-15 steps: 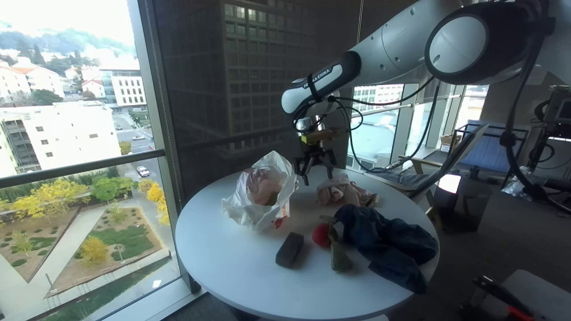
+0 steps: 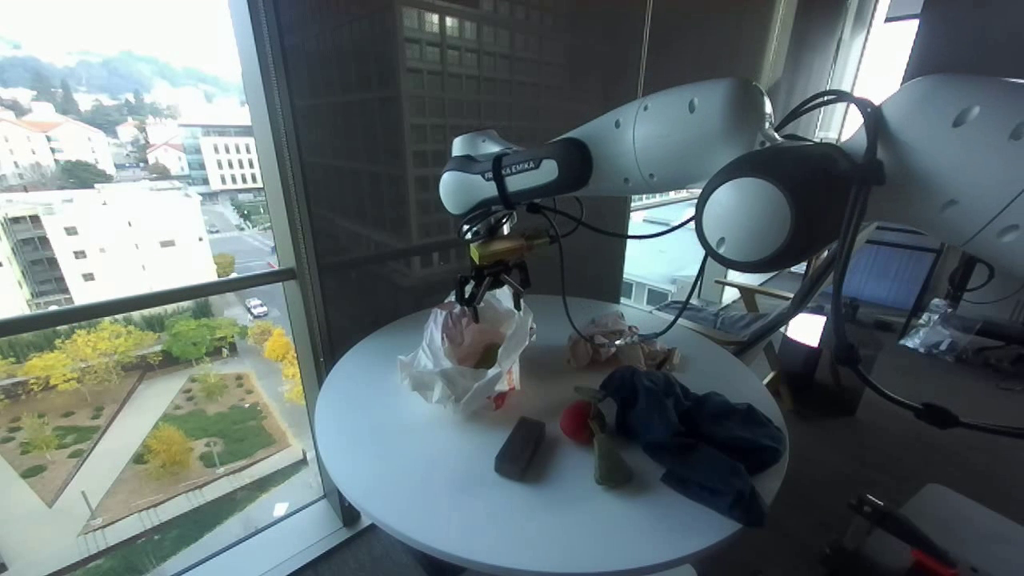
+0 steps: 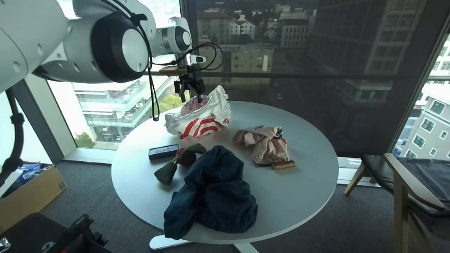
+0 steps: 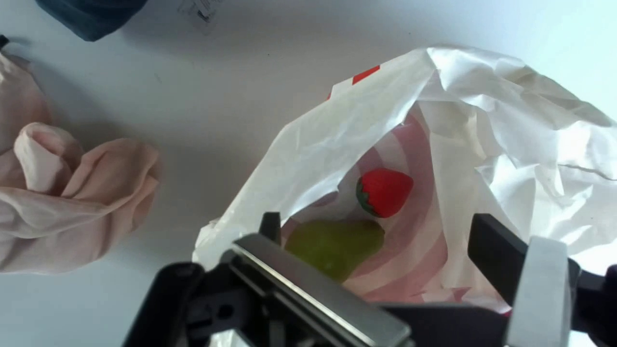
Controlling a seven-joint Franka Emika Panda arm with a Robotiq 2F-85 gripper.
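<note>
My gripper [image 2: 496,299] hangs over the mouth of a white plastic bag [image 2: 438,376] with red stripes. Its fingers are spread wide and nothing sits between them. Looking down into the bag in the wrist view, I see a red strawberry [image 4: 386,192] with a green leafy end and, beside it, a green pear-shaped item [image 4: 335,244]. One finger [image 4: 270,228] is close to the bag's near rim; whether it touches cannot be told. The other finger [image 4: 495,248] is over the bag's opposite side. Part of the bag's inside is hidden by the gripper.
Dark blue cloth [image 3: 211,189] lies at the table's front, beside a green pear-like item [image 3: 166,173] and a red round one [image 2: 577,422]. A dark block [image 3: 163,151] and crumpled pink cloth [image 3: 265,143] also lie on the white table [image 3: 299,185]. The table's left front side is clear.
The arm has moved left in exterior view 1, carrying the gripper from beside the bag to over its opening. The bag and the other things lie where they were.
</note>
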